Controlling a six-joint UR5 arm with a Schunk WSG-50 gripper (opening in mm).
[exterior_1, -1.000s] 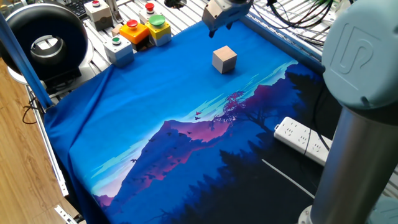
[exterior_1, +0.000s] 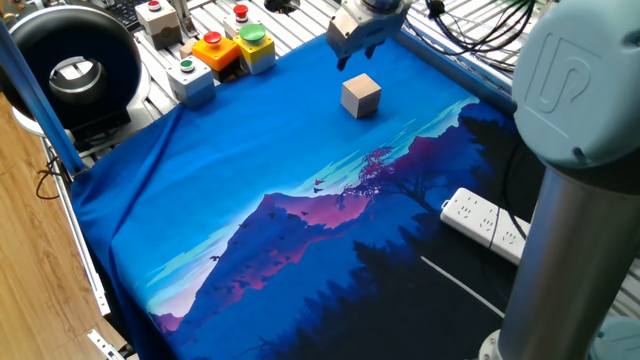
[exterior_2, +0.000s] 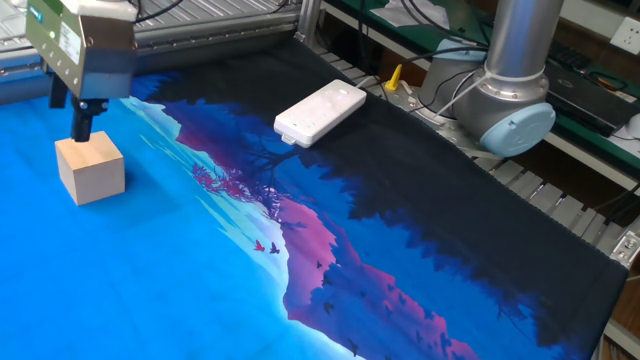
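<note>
A plain wooden cube (exterior_1: 361, 96) (exterior_2: 91, 168) rests on the blue printed cloth (exterior_1: 240, 150). My gripper (exterior_1: 357, 60) is at the top of exterior view 1, its two dark fingertips spread apart and nothing between them. Exterior view 2 has the gripper (exterior_2: 71, 120) at the upper left; there one finger overlaps the cube's top edge. The fingers look to be above and behind the block, and no grip on it shows. Whether a fingertip touches the wood I cannot tell.
Beside the robot's column lies a white power strip (exterior_1: 485, 222) (exterior_2: 320, 112). Several push-button boxes (exterior_1: 192, 83) stand past the cloth's far left edge, near a black round device (exterior_1: 70, 75). Loose cables (exterior_1: 480, 30) run behind the gripper. Most of the cloth is clear.
My gripper has come down a little toward the cube over the last second. Its fingers stay apart. The cube and everything else have kept their places.
</note>
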